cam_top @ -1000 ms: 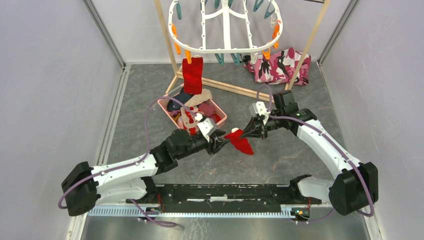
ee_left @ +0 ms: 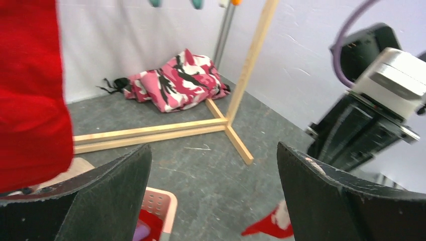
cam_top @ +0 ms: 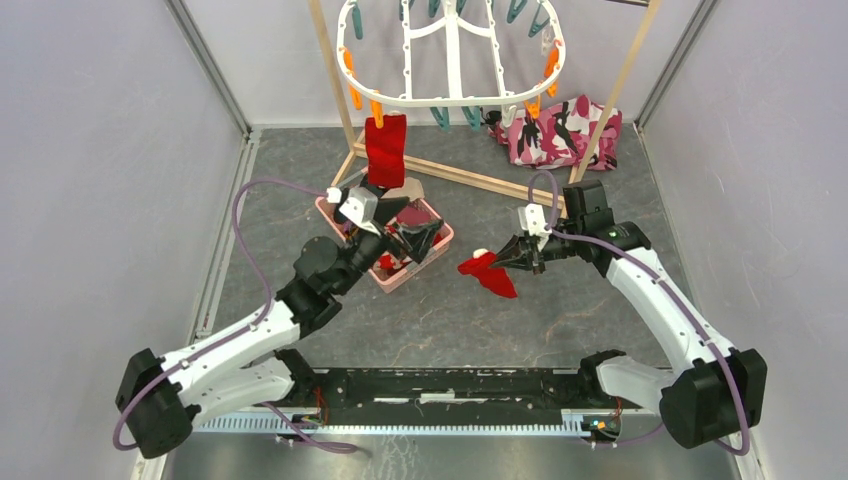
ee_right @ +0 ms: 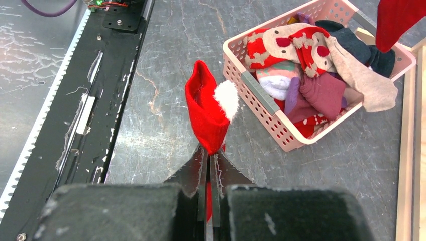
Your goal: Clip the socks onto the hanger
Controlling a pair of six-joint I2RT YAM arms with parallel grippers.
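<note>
My right gripper is shut on a red sock (ee_right: 206,108) with a white fuzzy patch; the cloth sticks out on both sides of the fingertips. In the top view this sock (cam_top: 490,274) is held over the grey floor right of the basket. My left gripper (cam_top: 425,240) stands open above the basket, nothing between its fingers. Overhead is the white oval hanger (cam_top: 453,101) with orange and teal clips. Another red sock (cam_top: 386,150) hangs below an orange clip (cam_top: 377,112) at the hanger's front left; it fills the left edge of the left wrist view.
A pink basket (ee_right: 281,131) holds several more socks, and one beige sock (ee_right: 379,95) drapes over its rim. The wooden stand (cam_top: 470,178) crosses the floor behind it. A pink camouflage bundle (cam_top: 560,135) lies at the back right. The floor front of centre is clear.
The left gripper was at the held red sock; it has opened away from it and moved left and back over the basket. The right gripper shifted slightly right with the sock.
</note>
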